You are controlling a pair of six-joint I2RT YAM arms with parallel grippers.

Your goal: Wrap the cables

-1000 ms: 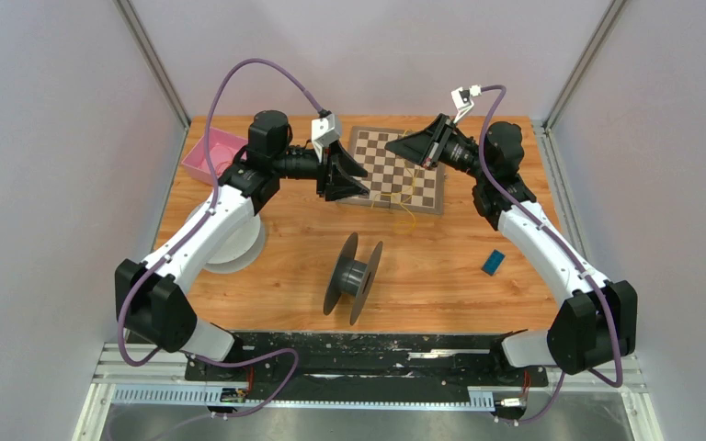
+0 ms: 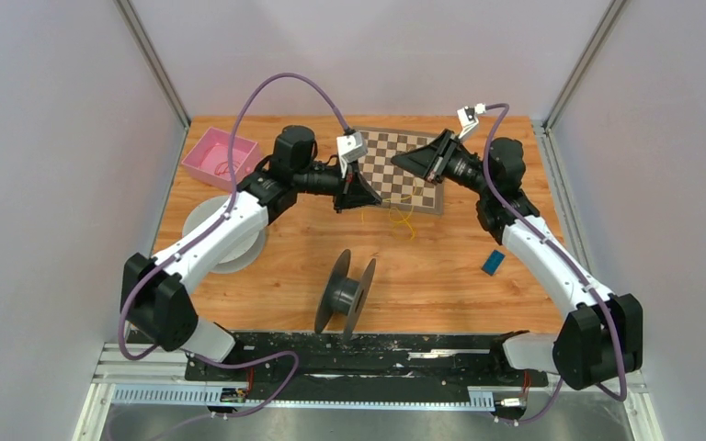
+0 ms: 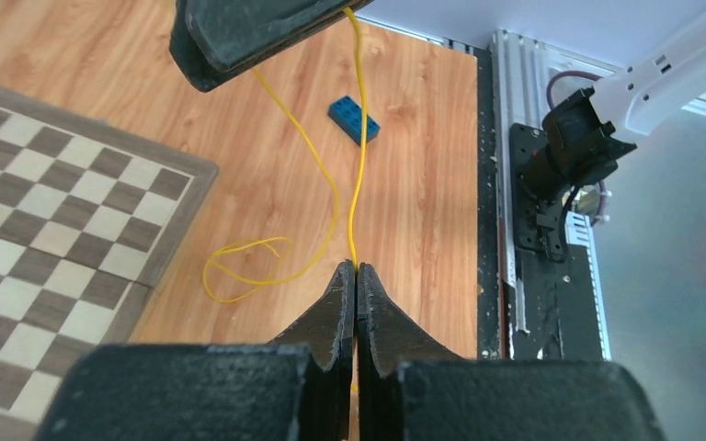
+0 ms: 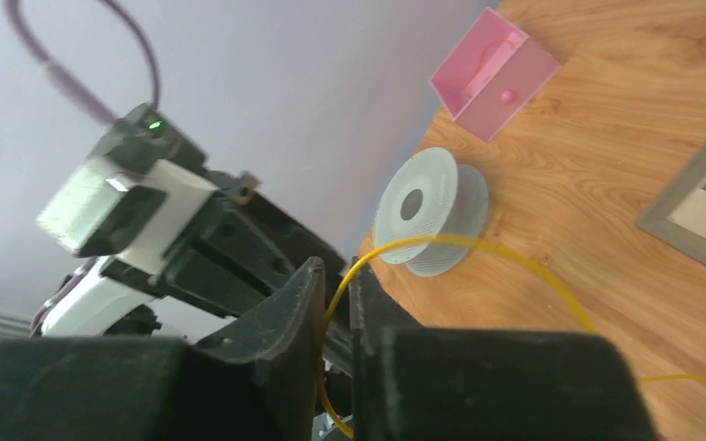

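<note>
A thin yellow cable (image 3: pixel 360 156) runs slack between both grippers, with a loose loop on the wooden table. My left gripper is shut on this cable, which rises from its fingertips towards my right gripper (image 2: pixel 395 159). In the right wrist view the fingers (image 4: pixel 285 317) stand slightly apart; the yellow cable (image 4: pixel 478 243) passes through the narrow gap and arches away to the right. A dark grey spool (image 2: pixel 345 296) lies on its side near the table's front. The white spool (image 4: pixel 418 197) stands at the left, partly behind my left arm in the top view.
A pink box (image 2: pixel 211 158) holding a pinkish-red cable sits at the back left. The checkered board (image 2: pixel 386 152) lies at the back middle, under the grippers. A small blue block (image 2: pixel 493 262) rests at the right. Between it and the grey spool the table is bare.
My left gripper has moved right towards the cable and its fingers have come together. The right gripper has shifted slightly nearer the front and right. The grey spool has rolled a little left.
</note>
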